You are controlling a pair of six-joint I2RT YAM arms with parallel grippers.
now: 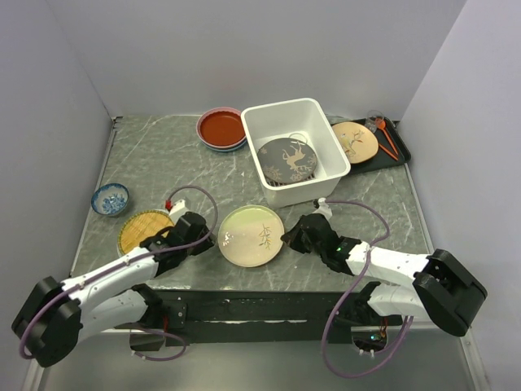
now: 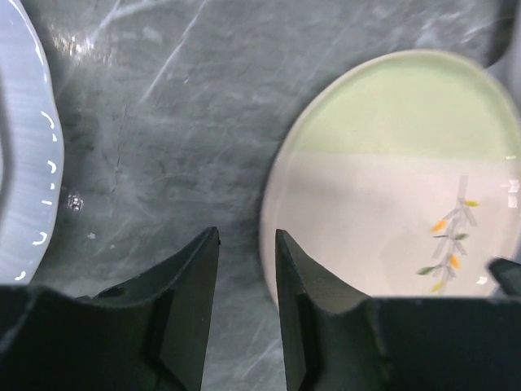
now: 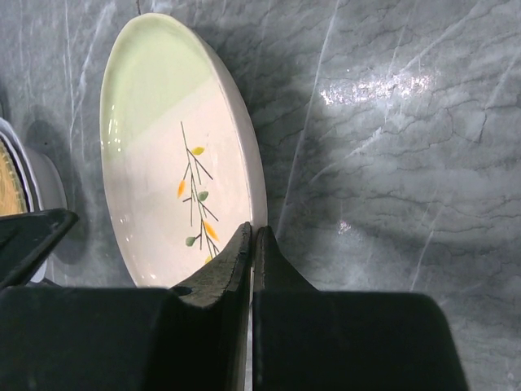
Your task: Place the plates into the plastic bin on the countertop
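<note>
A cream-and-green plate with a sprig (image 1: pixel 244 236) lies at the counter's front centre. My right gripper is shut at its right edge, the rim against the fingertips. My left gripper hovers at the plate's left edge, fingers slightly apart, nothing visible between them. At the upper middle, a white bin (image 1: pixel 324 134) holds a grey deer-patterned plate (image 1: pixel 277 163). A yellow woven-look plate on a white one (image 1: pixel 138 228) lies at left, partly behind the left arm.
Red plates (image 1: pixel 221 128) are stacked at the back. A small blue bowl (image 1: pixel 110 198) sits far left. A black tray (image 1: pixel 383 160) with a tan plate and orange utensils is at back right. Marble is clear between bowl and bin.
</note>
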